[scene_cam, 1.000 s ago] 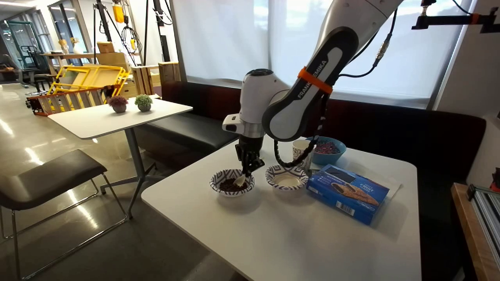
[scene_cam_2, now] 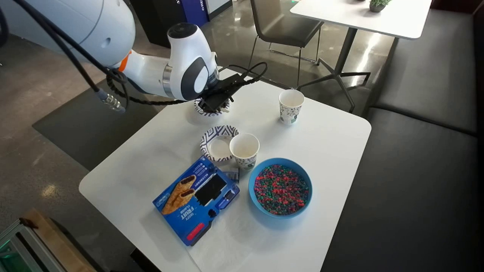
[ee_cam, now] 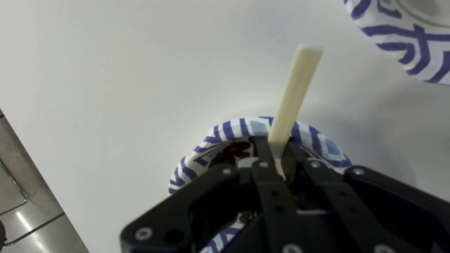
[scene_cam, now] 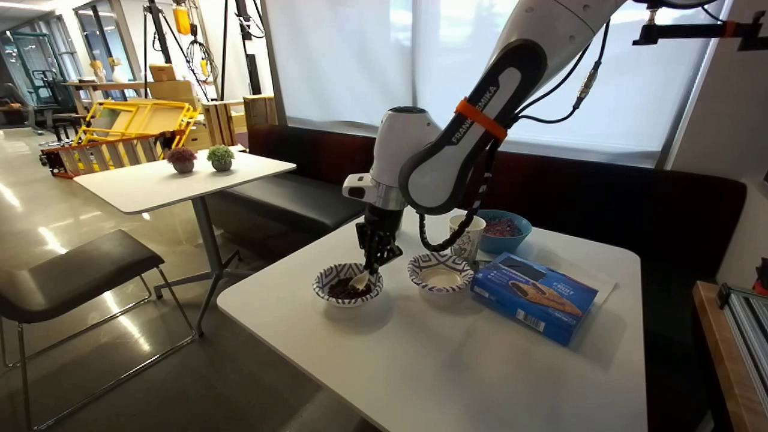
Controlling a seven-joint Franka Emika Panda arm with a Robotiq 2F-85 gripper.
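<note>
In the wrist view, my gripper is shut on a pale spoon (ee_cam: 294, 95), whose handle sticks up past the fingers. The spoon's lower end (scene_cam: 360, 279) is down among dark, bean-like bits in a blue-and-white patterned paper bowl (scene_cam: 322, 280). My fingers cover much of that bowl (ee_cam: 185, 173) in the wrist view, and the arm hides part of it in exterior view 2. Beside it, apart, stands a second patterned bowl (scene_cam: 414, 275), seemingly empty.
Behind the second bowl are a paper cup (scene_cam_2: 245, 152) and a blue bowl (scene_cam_2: 309, 192) of coloured bits. Another cup (scene_cam_2: 290, 108) stands farther off. A blue fruit-bar box (scene_cam: 534, 295) lies beside the second bowl. The table's front area (scene_cam: 432, 353) is clear.
The bowl of dark bits has slid slightly left in exterior view 1, away from the second bowl. My gripper and the spoon have shifted left with it and tilted a little.
</note>
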